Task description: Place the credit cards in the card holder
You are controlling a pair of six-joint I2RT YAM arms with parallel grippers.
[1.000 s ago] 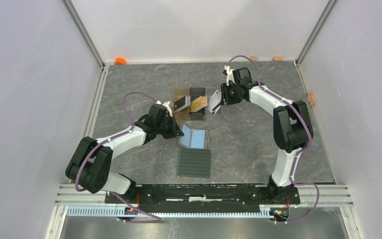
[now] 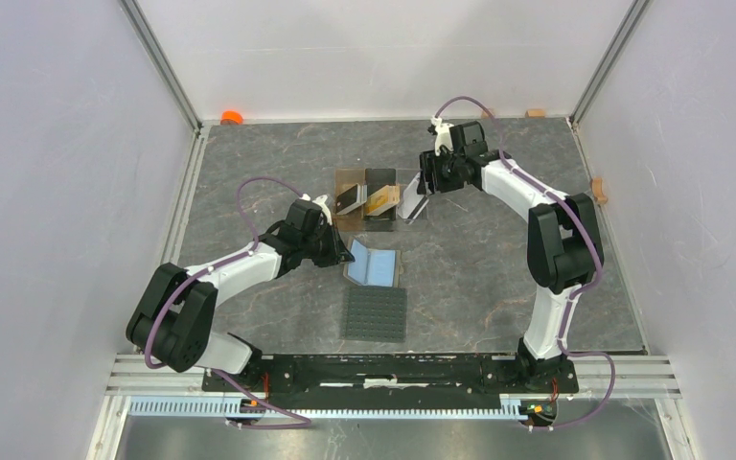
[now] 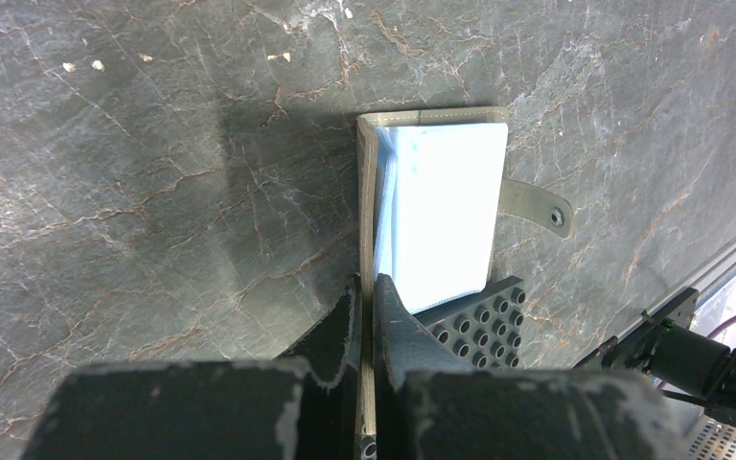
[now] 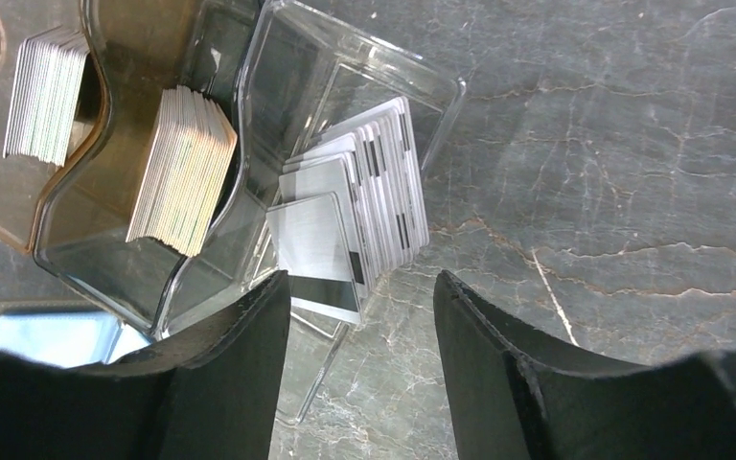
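Note:
In the left wrist view the card holder (image 3: 446,206) lies spread on the table, pale blue sleeves inside a greyish-brown cover with a snap strap. My left gripper is shut on the holder's upright cover edge. White credit cards (image 4: 321,244) with dark stripes lean as a fanned stack in the clear bin (image 4: 364,43). Over that stack, my right gripper stands part open, and no card shows between its fingertips. Yellowish cards (image 4: 180,177) fill the middle dark bin, and another pale-edged stack (image 4: 46,96) sits in the brown bin.
A dark studded mat (image 2: 375,314) lies just in front of the card holder. The bins stand side by side behind it. Bare table (image 2: 498,268) stretches out to the right, and an orange object (image 2: 232,117) sits at the back left.
My right gripper has moved slightly toward the back and its fingers stand wider apart. The white cards beside it have shifted and fanned out. The left arm and card holder have stayed still.

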